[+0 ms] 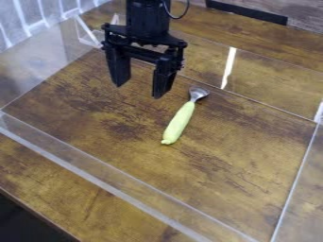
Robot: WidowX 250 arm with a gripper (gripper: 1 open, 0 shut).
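A pale yellow-green, long object with a small metal end [179, 121] lies on the wooden table, right of centre, slanting from lower left to upper right. My black gripper [142, 78] hangs above the table at upper middle, left of and behind that object, open with nothing visible between its fingers.
Clear plastic walls border the wooden work area [76, 104] on the left, front, right and back. A white strip [229, 66] of reflected light shows on the clear plastic at the back. The left and right parts of the enclosed surface are bare.
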